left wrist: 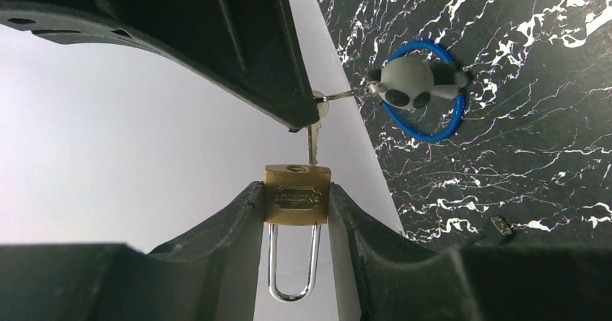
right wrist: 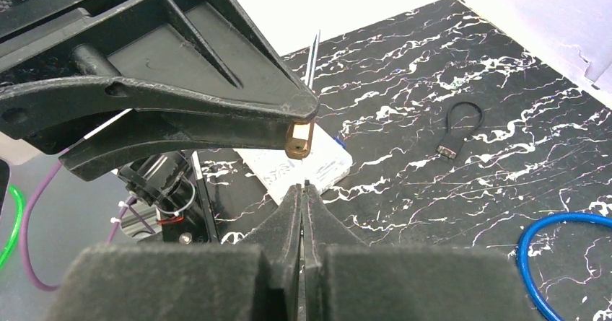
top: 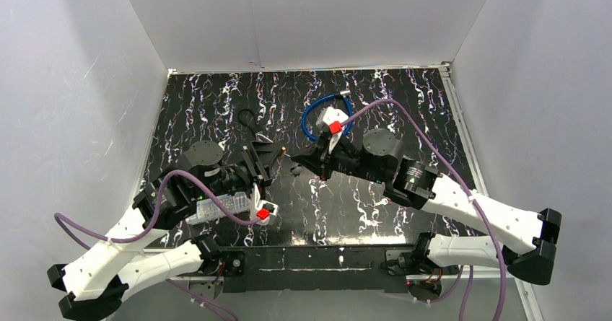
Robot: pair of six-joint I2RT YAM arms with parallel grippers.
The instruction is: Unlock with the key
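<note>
A small brass padlock (left wrist: 297, 204) is gripped by my left gripper, its steel shackle (left wrist: 315, 260) pointing away from the keyhole face. Above it in the left wrist view, the key (left wrist: 313, 137) is pinched in my right gripper, blade towards the lock. The key's tip appears at the lock's top edge, right of the keyhole (left wrist: 296, 168); whether it touches cannot be told. A grey panda charm (left wrist: 408, 81) dangles from the key. In the right wrist view, the right fingertips (right wrist: 294, 202) are closed together just below the padlock (right wrist: 299, 142).
A blue cable loop (top: 306, 113) lies at the back middle of the black marbled table. A black strap (top: 247, 117) lies to its left. Beneath the left arm sits a clear tray (top: 209, 211). The table's right front is bare.
</note>
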